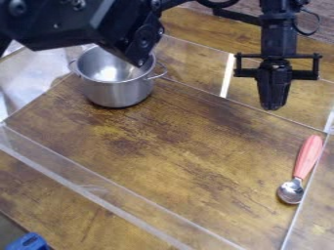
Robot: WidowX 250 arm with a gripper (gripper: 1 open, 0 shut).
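My gripper (272, 98) hangs at the upper right, above the wooden table, its fingertips shut with nothing visible between them. A steel pot (119, 90) with side handles stands at the upper left, partly behind the dark arm. An ice-cream scoop with a pink handle (308, 156) lies at the right, below my gripper, its metal head toward the front.
The middle and front of the wooden table (156, 171) are clear. Clear strips run along its edges. A white cloth or bag (26, 73) lies at the far left, and a blue object (29, 241) sits in the lower left corner.
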